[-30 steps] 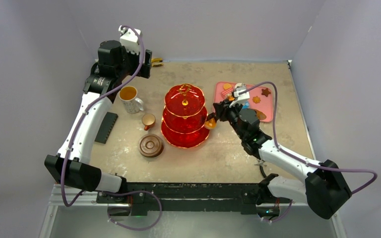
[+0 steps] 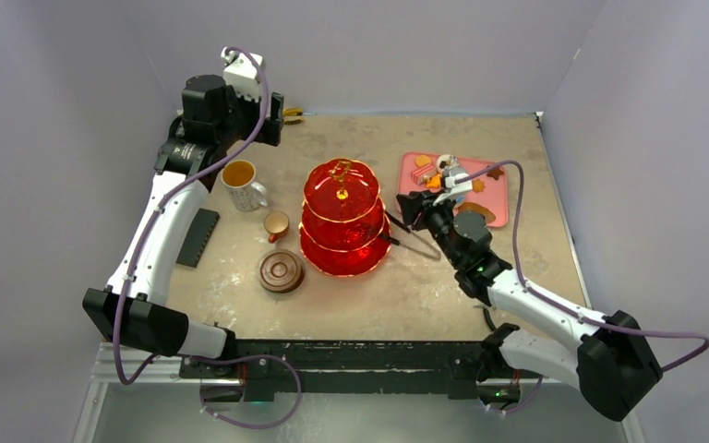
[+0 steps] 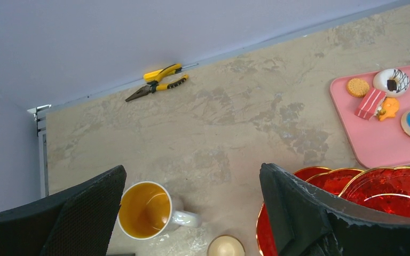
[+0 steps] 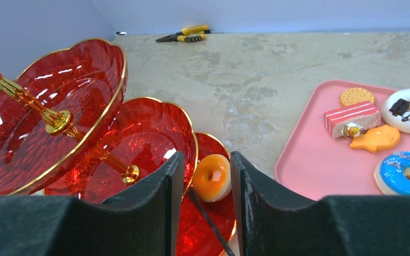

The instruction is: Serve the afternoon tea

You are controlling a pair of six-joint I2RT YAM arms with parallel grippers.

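Observation:
A red three-tier stand with gold rims (image 2: 342, 185) occupies the middle of the table. My right gripper is beside its right side, fingers apart. Through the gap an orange-iced donut (image 4: 212, 178) shows on the stand's lowest plate (image 4: 192, 234), partly beneath the middle plate's rim; it looks close to the right finger, not clasped. Other sweets, including a blue-iced donut (image 4: 407, 173) and a cake slice (image 4: 349, 118), lie on the pink tray (image 2: 494, 217). My left gripper stays at the back left, open and empty.
Left of the stand are a yellow-lined mug (image 2: 241, 185), a small cup (image 2: 277, 223), a brown lidded pot (image 2: 281, 270) and a dark flat object (image 2: 198, 238). Pliers (image 3: 157, 88) lie at the back. A thin dark strip (image 4: 210, 221), unclear what, crosses the lowest plate. At the front right of the table, a dark object shows beside my right arm.
The orange-iced donut was at my right gripper beside the stand; now it lies on the lowest plate and that gripper's fingers have spread, with its arm slightly shifted right. The left arm is still.

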